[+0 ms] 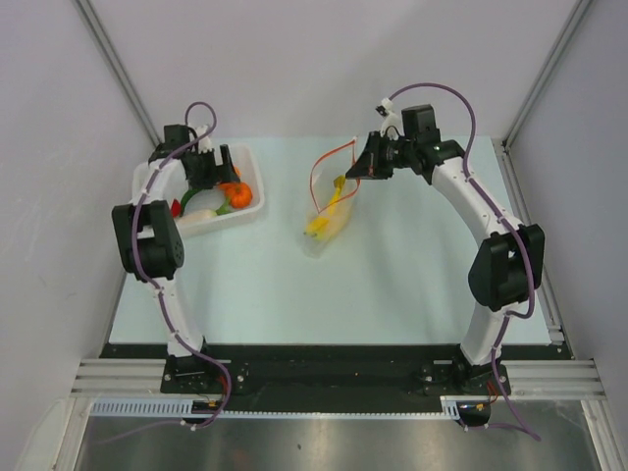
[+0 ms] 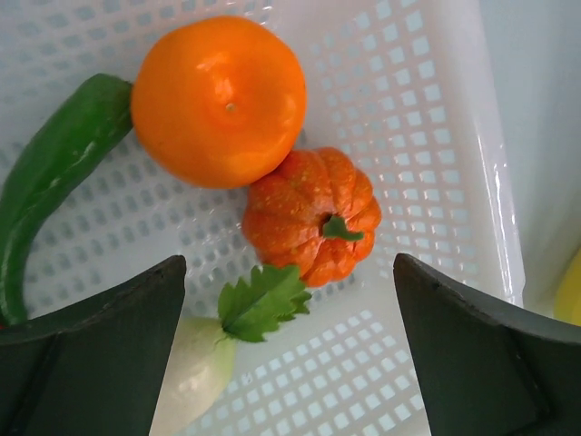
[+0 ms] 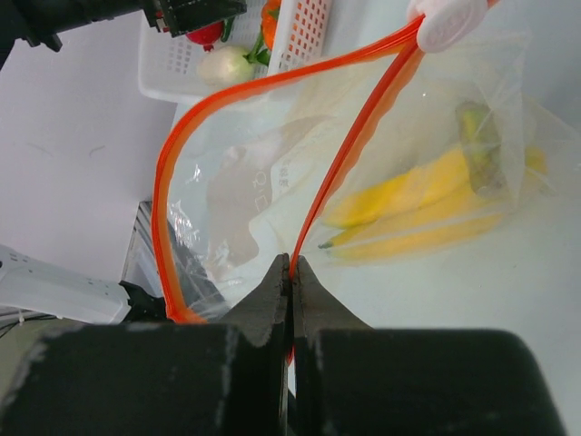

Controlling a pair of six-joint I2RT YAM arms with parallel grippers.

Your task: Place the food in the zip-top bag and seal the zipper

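Note:
My left gripper hangs open over a white basket (image 2: 481, 182) holding an orange tomato-like fruit (image 2: 218, 100), a small pumpkin (image 2: 313, 213), a green pepper (image 2: 56, 177) and a pale root vegetable with a leaf (image 2: 191, 372). A clear zip bag (image 3: 245, 200) with an orange zipper stands mid-table, bananas (image 3: 408, 195) and a greenish item inside. My right gripper is shut on the bag's zipper edge, holding the mouth up.
The pale table (image 1: 245, 294) is clear in front of the bag and basket, and to the right beside the right arm.

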